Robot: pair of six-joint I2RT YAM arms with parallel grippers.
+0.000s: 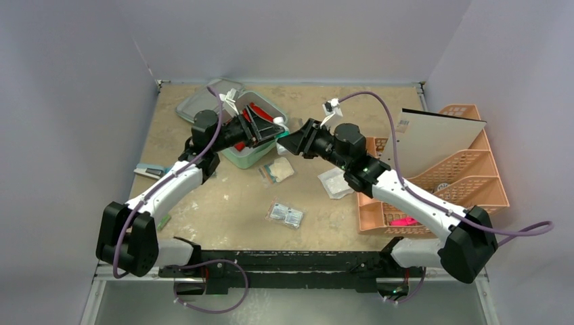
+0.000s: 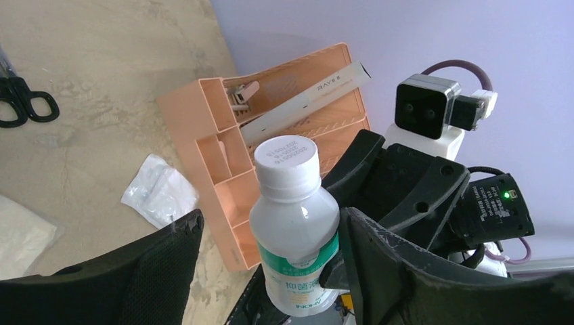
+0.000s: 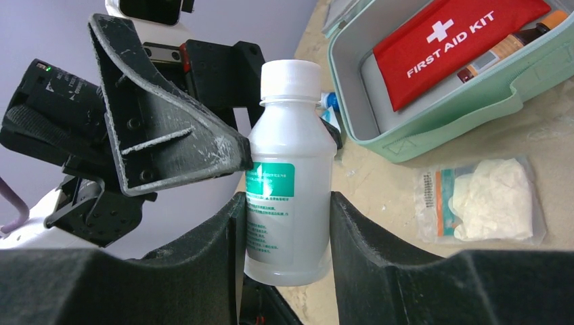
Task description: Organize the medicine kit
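Note:
A white bottle with a green label (image 2: 294, 223) (image 3: 288, 189) is upright in my right gripper, which is shut on it. My left gripper has its fingers part open around the same bottle, the left finger clearly apart from it. The two grippers meet above the middle of the table. The green kit box (image 3: 406, 145) lies open beneath and beside them, holding a red first aid pouch (image 3: 453, 40) and a brown bottle (image 3: 494, 53).
Bagged items (image 1: 285, 215) (image 1: 277, 169), a white packet (image 1: 336, 181) and black scissors (image 2: 34, 101) lie on the table. An orange organizer (image 1: 379, 217) with a leaning board (image 1: 433, 142) fills the right side. The front middle is mostly clear.

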